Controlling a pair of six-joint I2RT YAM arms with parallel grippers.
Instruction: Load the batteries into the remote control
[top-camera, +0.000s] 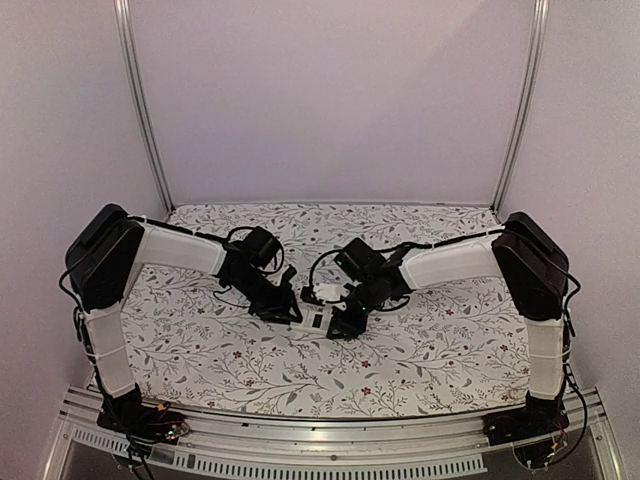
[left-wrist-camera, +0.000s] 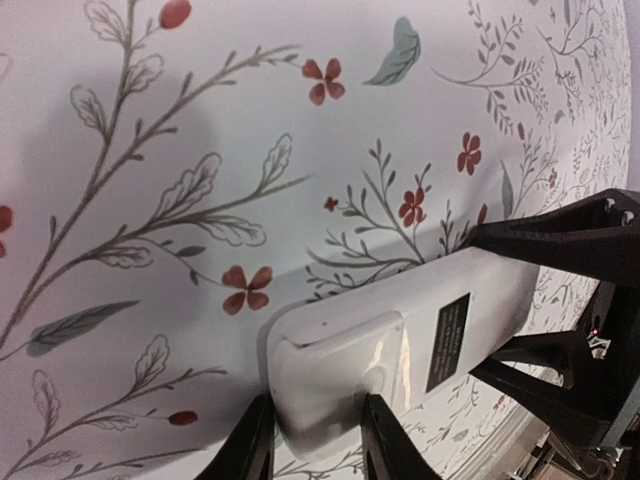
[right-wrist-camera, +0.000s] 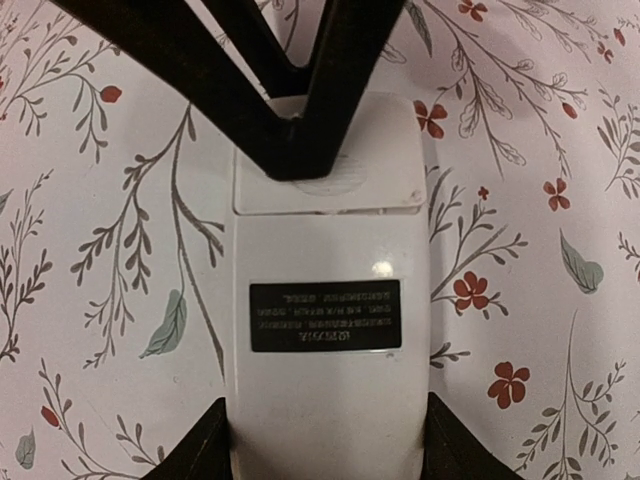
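Note:
The white remote (top-camera: 315, 318) lies back up between both grippers, with a black label and a lid at one end (right-wrist-camera: 325, 380). My right gripper (top-camera: 345, 325) is shut on its label end, one finger each side, seen clearly in the right wrist view. My left gripper is at the lid end; in its own view the fingertips sit low against the lid (left-wrist-camera: 340, 360), part open, with the gap partly hidden. In the right wrist view its black fingers (right-wrist-camera: 310, 150) rest over the lid. No batteries are visible.
The floral-patterned table (top-camera: 240, 370) is clear in front of and behind the grippers. Pale walls stand at the back and sides, with a metal rail along the front edge.

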